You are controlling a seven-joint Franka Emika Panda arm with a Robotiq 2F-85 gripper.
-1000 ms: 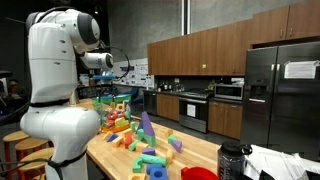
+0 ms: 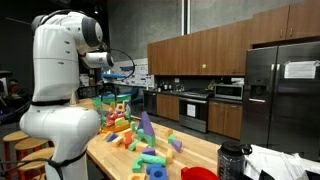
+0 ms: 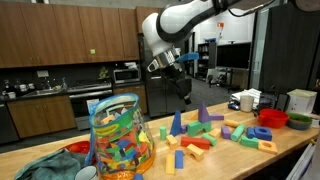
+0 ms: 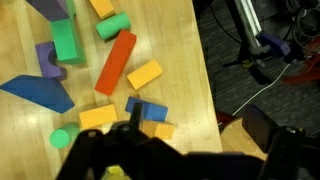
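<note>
My gripper (image 3: 183, 96) hangs in the air above the table, open, with nothing between its fingers. In the wrist view its dark fingers (image 4: 265, 126) reach in from the bottom edge, wide apart. Beneath lie a blue block (image 4: 147, 109), an orange block (image 4: 145, 75), another orange block (image 4: 98, 117), a red block (image 4: 116, 62) and a green cylinder (image 4: 114, 26). A large blue wedge (image 4: 38, 93) and a green round block (image 4: 64, 135) are toward the left. No block touches the gripper.
A clear bag (image 3: 122, 135) full of coloured blocks stands on the table. A red bowl (image 3: 299, 121) and a black canister (image 2: 233, 160) stand near other edges. In the wrist view, bare wood (image 4: 190, 100) shows right of the blocks, then the table edge.
The arm's upper links have shifted slightly and stand somewhat differently in exterior view 1. The blocks on the table look unmoved.
</note>
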